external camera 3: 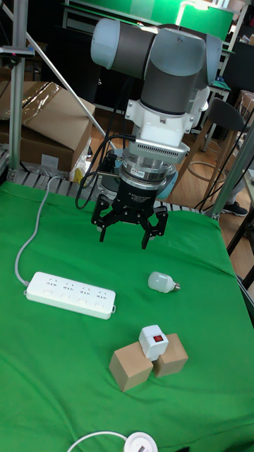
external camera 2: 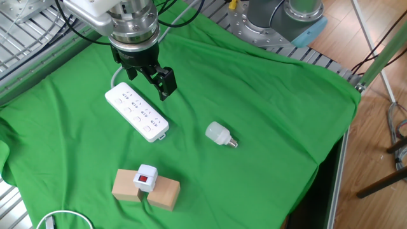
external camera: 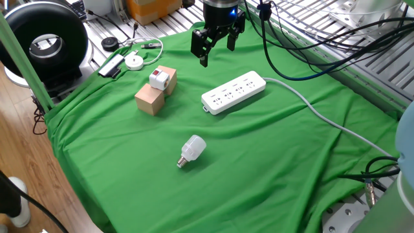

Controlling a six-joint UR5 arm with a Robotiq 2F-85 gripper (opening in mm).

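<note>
My gripper (external camera 3: 124, 237) hangs above the green cloth with its fingers spread wide and nothing between them. Below and beside it lies a white power strip (external camera: 234, 92), its sockets facing up and its cable trailing off. A white light bulb (external camera 2: 218, 133) with a metal screw base rests on its side on the cloth, apart from the gripper. Two light wooden blocks (external camera: 149, 99) stand close together. On top of them sits a small white plug adapter (external camera 3: 154, 342) with a red switch.
A round white charger (external camera: 134, 62) with a looped cable lies near the cloth's edge. A black ring-shaped device (external camera: 43, 44) stands beyond the cloth. Dark cables (external camera: 336, 63) run along the metal grating. Around the bulb the cloth is clear.
</note>
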